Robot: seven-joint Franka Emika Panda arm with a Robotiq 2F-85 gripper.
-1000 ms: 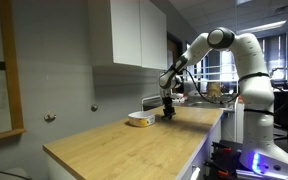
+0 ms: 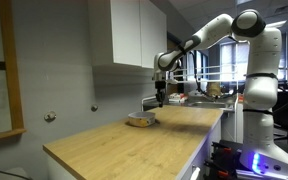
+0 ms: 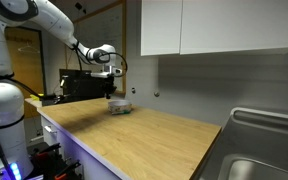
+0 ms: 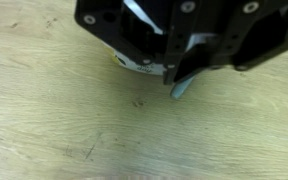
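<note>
My gripper (image 2: 160, 99) hangs above the far part of the worktop in exterior view 1, close to the right side of a pale, shallow container (image 2: 141, 119). In exterior view 2 the gripper (image 3: 108, 94) appears just above the container (image 3: 120, 106). At the top of the wrist view the gripper points down over bare wood with its fingers together. Nothing shows between them. A whitish curved edge with a little yellow (image 4: 130, 61) is partly hidden behind the gripper's dark body. What lies inside the container is too small to tell.
A long wooden worktop (image 2: 109, 150) is clear in its near and middle parts. White cabinets (image 2: 129, 35) hang above the wall side. A metal sink (image 3: 259, 150) stands past the worktop's end in exterior view 2.
Over the last second my gripper has risen from near the worktop and shifted slightly left in exterior view 1, toward the container. The container stays about where it was.
</note>
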